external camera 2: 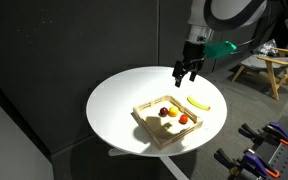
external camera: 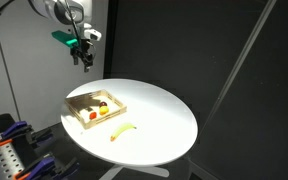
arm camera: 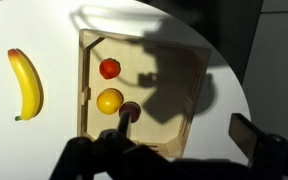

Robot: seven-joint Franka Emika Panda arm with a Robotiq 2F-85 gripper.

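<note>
Wide apart stand the fingers of my gripper, dark and empty, along the bottom of the wrist view. It hangs high above the table, over the tray's side, in exterior view 1 (external camera: pixel 82 66). Below it lies a shallow wooden tray (arm camera: pixel 82 70). Inside the tray are a red round fruit (arm camera: pixel 109 69), a yellow fruit (arm camera: pixel 110 101) and a dark purplish fruit (arm camera: pixel 130 110), grouped along one side. A yellow banana (arm camera: pixel 25 84) rests on the table outside the tray, also seen in exterior view 2 as the banana (external camera 2: pixel 198 104).
The round white table (external camera: pixel 164 110) has free room beyond the tray and around the banana. Most of the tray floor is bare, under the arm's shadow in the wrist view. A wooden chair (external camera 2: pixel 269 68) stands behind in exterior view 2.
</note>
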